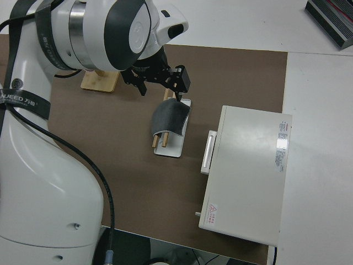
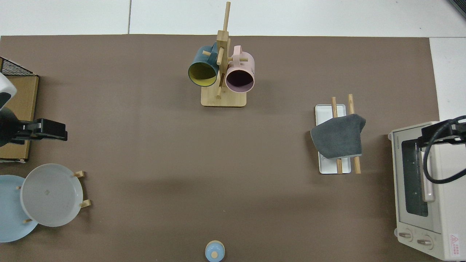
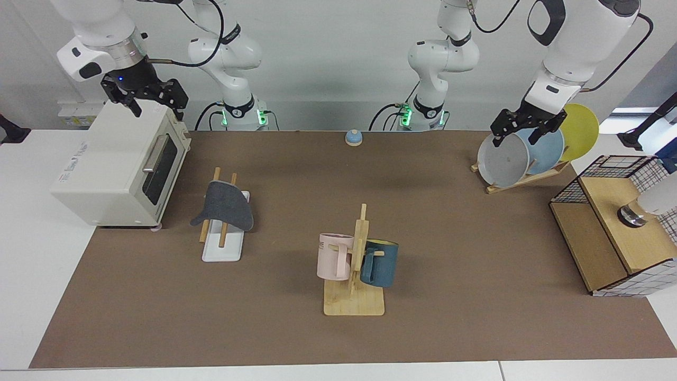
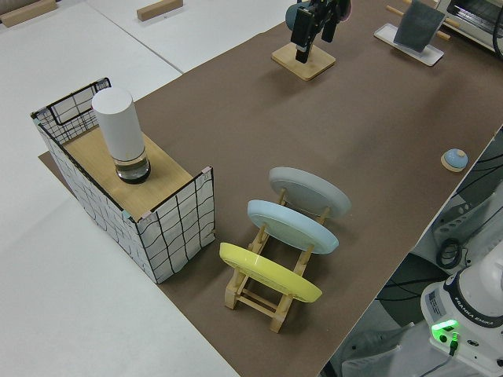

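My left gripper [image 2: 50,129] hangs at the left side, above the area between the wooden shelf and the plates; whether its fingers are apart is unclear. My right gripper [image 1: 165,80] is over the white oven [image 2: 413,187] at the right, its fingers hard to read. A grey cloth [image 2: 337,135] drapes over a wooden rack on a white base. A blue mug [image 2: 203,65] and a pink mug [image 2: 240,74] hang on a wooden tree.
A grey plate [image 2: 50,194], blue plate [image 2: 11,214] and yellow plate [image 4: 271,275] stand in a rack. A small blue object [image 2: 214,253] lies at the near edge. The middle of the brown mat is clear.
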